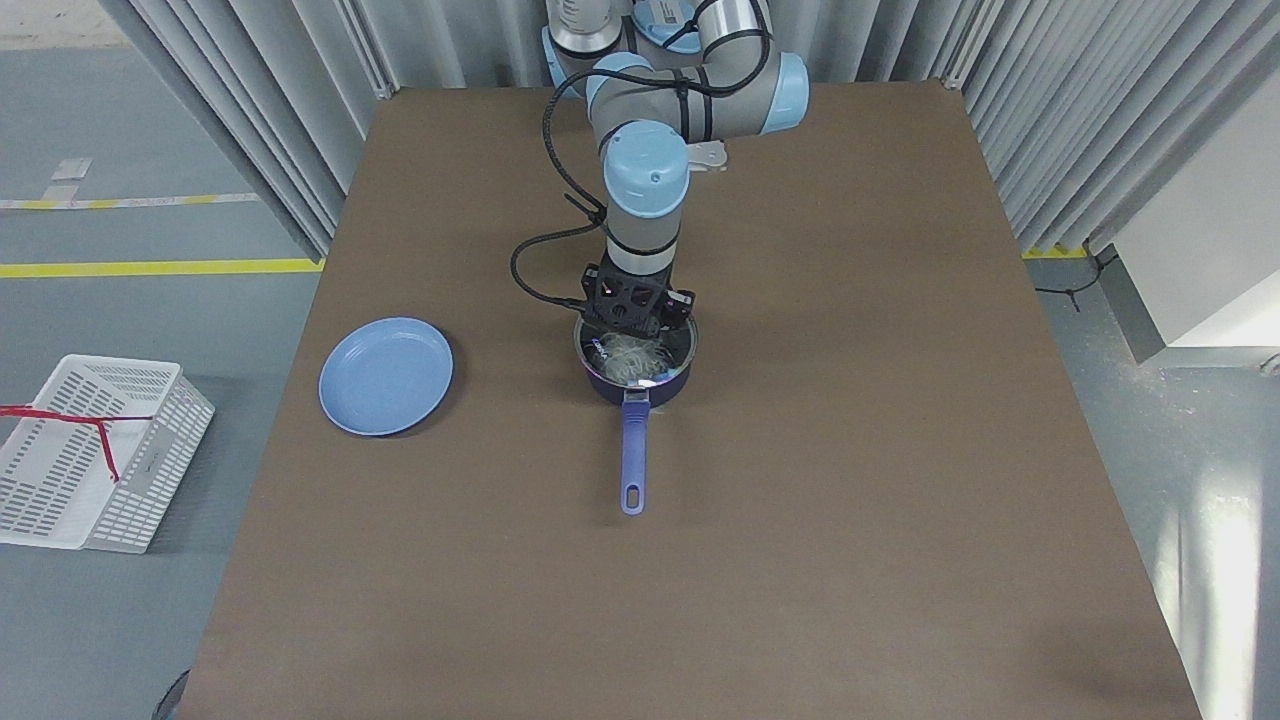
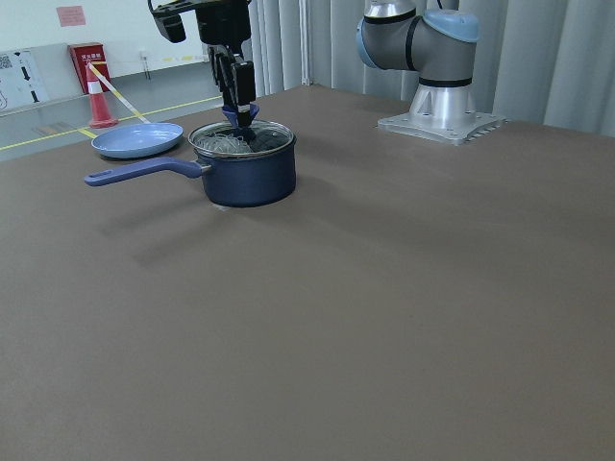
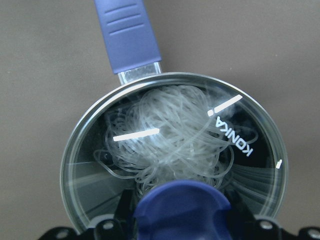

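Note:
A blue saucepan (image 2: 250,184) with a long handle (image 1: 633,462) stands on the table; pale stringy stuff lies inside it, seen through the glass lid (image 3: 85,165) marked KONKA. My black gripper (image 2: 240,108) is down at the lid, around its blue knob (image 3: 182,212). In the wrist view the fingertips sit at both sides of the knob, and the knob fills the space between them. Whether the fingers press on it is hard to tell.
A light blue plate (image 1: 384,374) lies left of the pan on the brown table (image 1: 840,480). The table's right and near parts are clear. A white basket (image 1: 144,480) is on the floor at left.

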